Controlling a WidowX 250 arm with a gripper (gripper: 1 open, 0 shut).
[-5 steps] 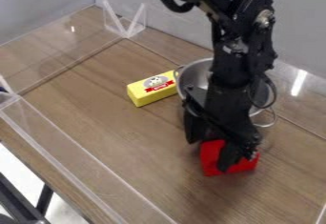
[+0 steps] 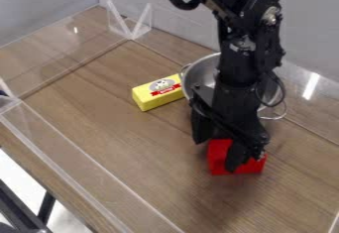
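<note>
My black gripper (image 2: 225, 140) is lowered over a red block (image 2: 235, 166) on the wooden table, in front of a metal pot (image 2: 199, 72). Its fingers hide much of the block, so I cannot tell whether they grip it. The pot is partly hidden behind the arm.
A yellow box (image 2: 158, 92) with a red label lies left of the pot. Clear plastic walls edge the table (image 2: 99, 128) at left and back. The middle and left of the tabletop are clear.
The gripper has shifted slightly; the red block under it now sits a little straighter.
</note>
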